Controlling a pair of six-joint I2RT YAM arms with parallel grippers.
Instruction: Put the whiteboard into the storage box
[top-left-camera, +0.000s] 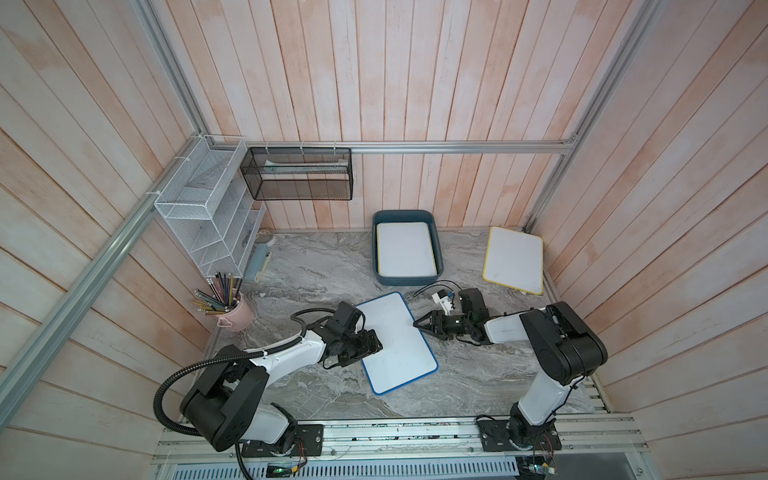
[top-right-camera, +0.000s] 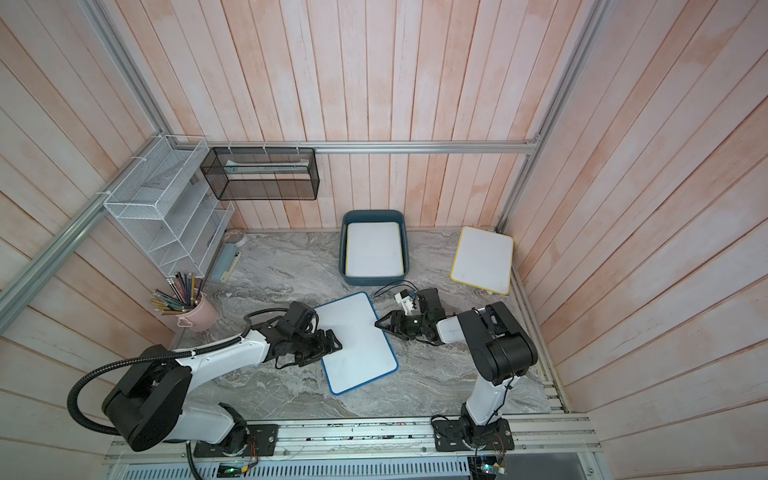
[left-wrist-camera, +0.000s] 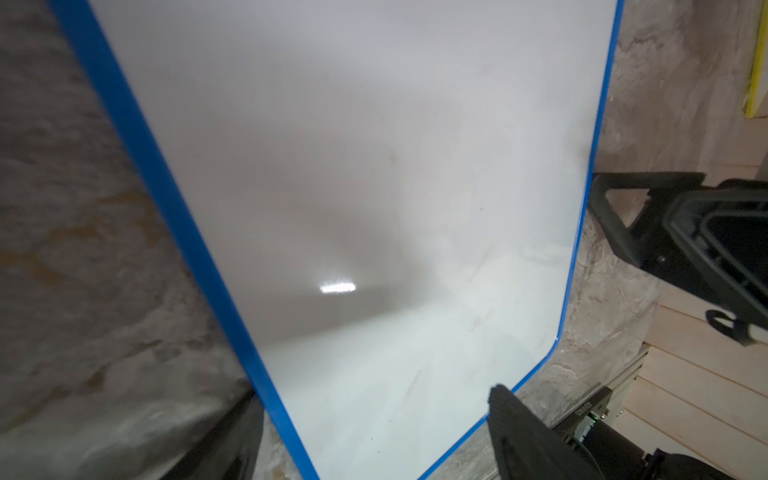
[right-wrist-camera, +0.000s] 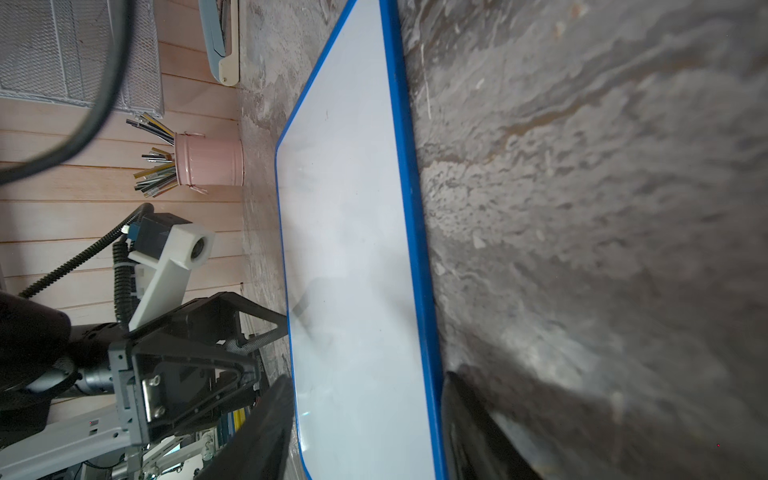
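A white whiteboard with a blue frame (top-left-camera: 397, 344) lies on the table between the two arms, turned slightly. At its left edge is my left gripper (top-left-camera: 374, 349), its fingers apart; in the left wrist view one fingertip (left-wrist-camera: 528, 436) shows over the board and the other by the blue edge. My right gripper (top-left-camera: 424, 325) is at the board's right edge, open, with a finger (right-wrist-camera: 472, 428) just outside the blue rim and the other above the white face. The dark teal storage box (top-left-camera: 437, 248) stands at the back, a yellow-edged whiteboard (top-left-camera: 405, 249) lying in it.
Another yellow-edged whiteboard (top-left-camera: 513, 260) lies at the back right. A pink pen cup (top-left-camera: 237, 317) and a white mesh rack (top-left-camera: 204, 200) stand at the left. On the back wall hangs a black mesh basket (top-left-camera: 297, 185). Table between cup and box is clear.
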